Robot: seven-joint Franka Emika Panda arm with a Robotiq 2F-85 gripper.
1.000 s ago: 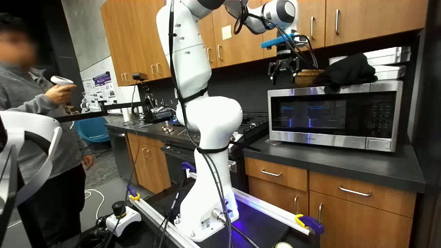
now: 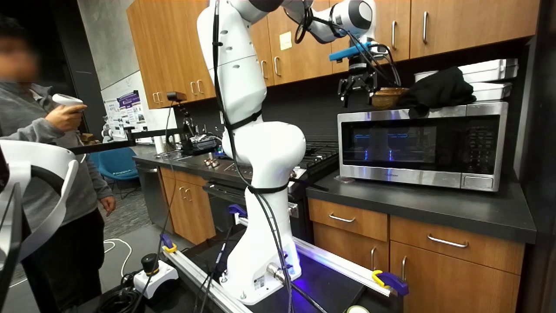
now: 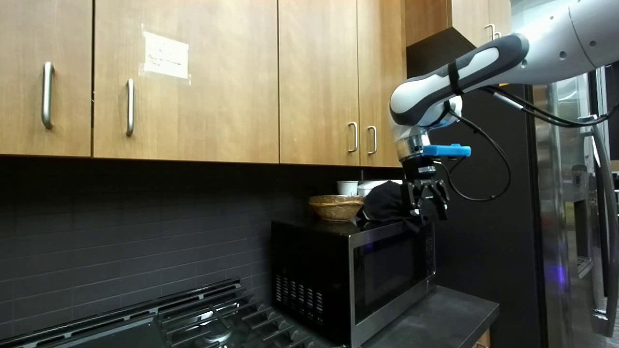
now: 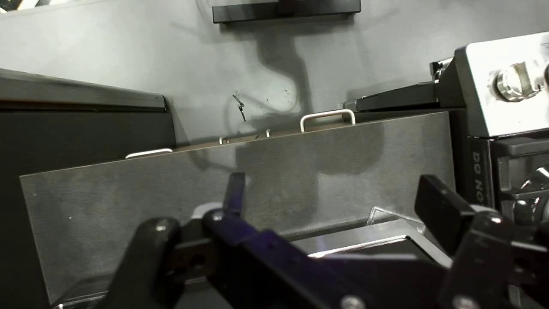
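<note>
My gripper [image 2: 356, 99] hangs fingers-down in front of the microwave's upper front edge, with its fingers apart. In the wrist view the two fingertips [image 4: 235, 193] stand wide of each other, and nothing lies between them but the view down to the counter. The stainless microwave [image 2: 417, 172] has its door closed. On top of it lie a black cloth [image 2: 438, 91] and a woven basket [image 3: 336, 209]. From the second exterior view, the gripper [image 3: 429, 210] overlaps the cloth; whether they touch cannot be told there.
White containers [image 2: 487, 91] sit behind the cloth. Wooden cabinets [image 3: 220, 81] hang above, and a gas stove [image 3: 214, 325] stands beside the microwave. The dark counter [image 4: 278, 185] in front of the microwave is mostly bare. A person [image 2: 31, 141] holding a white controller stands at the far left.
The arm and gripper look the same as before. The person at the left has shifted slightly to the left, along with the hand holding the controller.
</note>
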